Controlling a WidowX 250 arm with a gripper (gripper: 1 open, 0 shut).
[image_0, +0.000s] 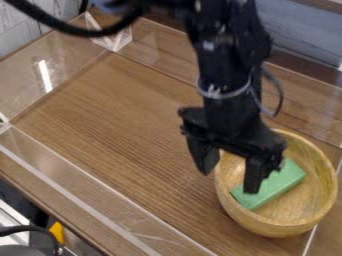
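Note:
My black gripper hangs over the upper left part of a tan wooden bowl at the lower right, its fingers open and pointing down. Inside the bowl lies a light green rectangular block, tilted diagonally, just below and right of the fingers. The fingers hide part of the bowl's rim, and the space directly between them is hard to make out.
The wooden tray floor is clear to the left of the bowl. A clear plastic piece stands at the back left, by the tray's edge. A dark cable runs at the lower left.

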